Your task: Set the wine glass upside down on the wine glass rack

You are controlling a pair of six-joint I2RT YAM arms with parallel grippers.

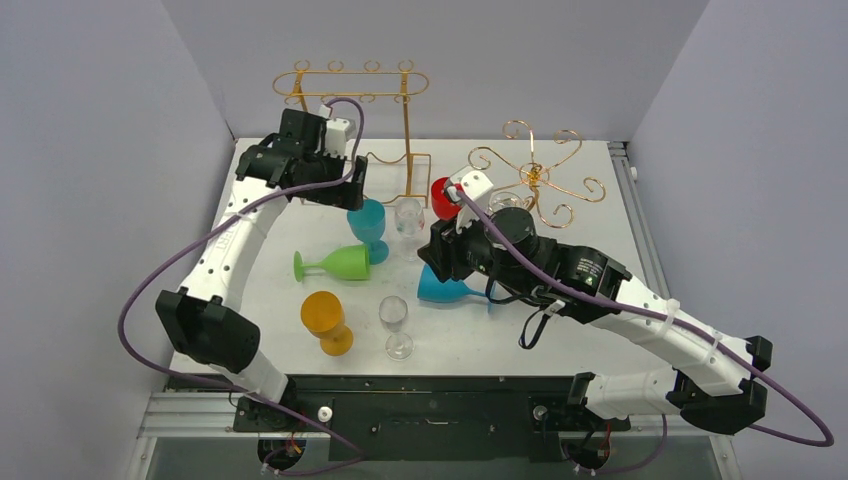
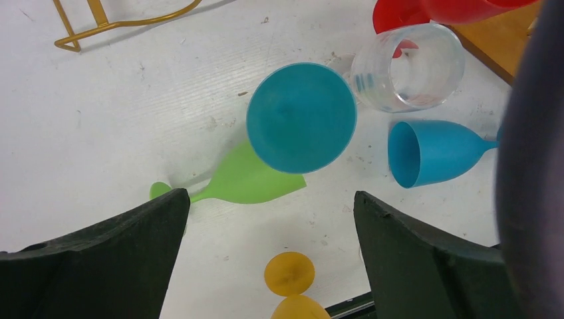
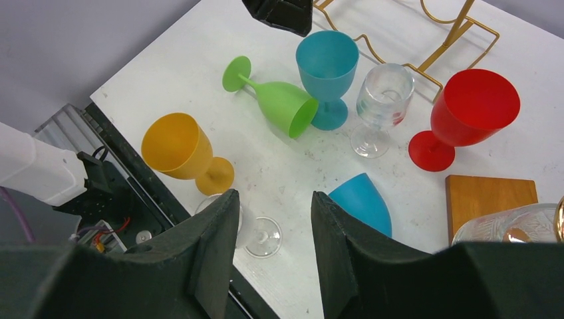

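The gold rack (image 1: 405, 130) with a long looped top stands at the back left; a second gold rack (image 1: 535, 175) with curling arms is at the back right. Upright teal (image 1: 367, 219), orange (image 1: 323, 315) and red (image 1: 444, 200) glasses stand on the table, as do clear glasses (image 1: 393, 312). A green glass (image 1: 348, 262) and a blue glass (image 1: 440, 287) lie on their sides. My left gripper is open above the table, the teal glass beyond its fingers in the left wrist view. Part open and empty, my right gripper hovers over the table.
A wooden block (image 3: 489, 199) lies near the red glass, beside the curled rack. Purple cables (image 1: 210, 235) run along both arms. Free table shows between the front glasses and on the right side.
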